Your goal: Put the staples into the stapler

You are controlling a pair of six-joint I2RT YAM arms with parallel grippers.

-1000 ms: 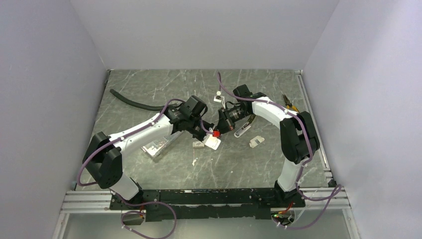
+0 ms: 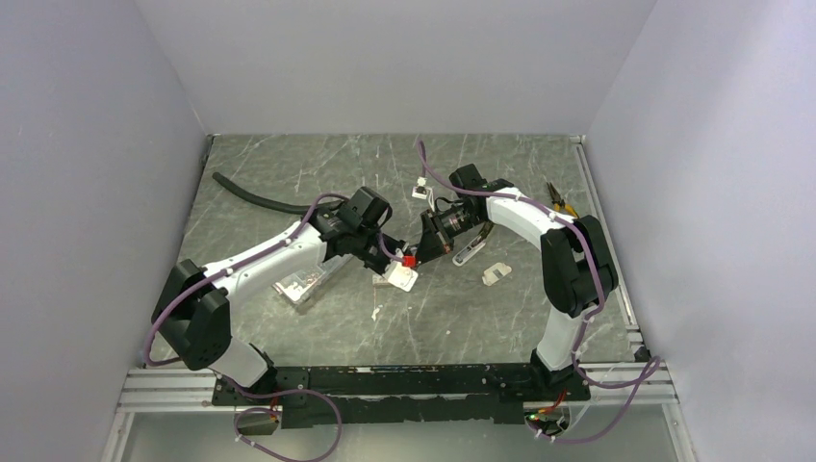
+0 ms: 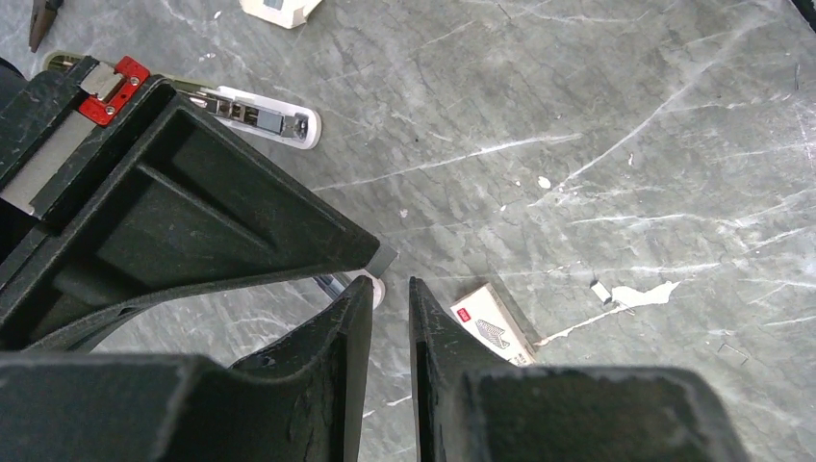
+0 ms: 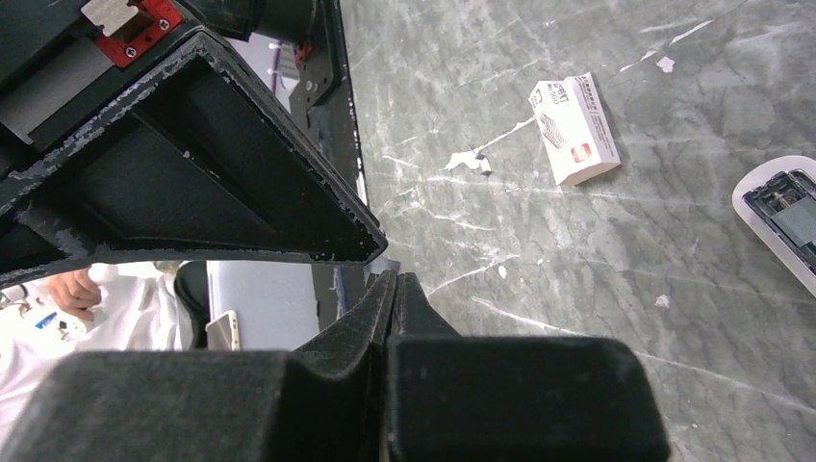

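Note:
My left gripper and right gripper hang close together over the table's middle. In the left wrist view, the left gripper's fingertips are a little apart, with nothing visible between them. The right gripper's fingertips are shut in its wrist view. A small staple box lies on the marble table below them, a white torn scrap and thin strip beside it. A white-bodied stapler lies open to the right of the grippers in the top view; its far details are partly hidden.
A light card lies right of the grippers, pliers at the right edge, a clear case at left, and a dark tube behind. The front middle of the table is mostly clear.
My left gripper has shifted slightly toward the left and front in the top view. The right arm looks unchanged.

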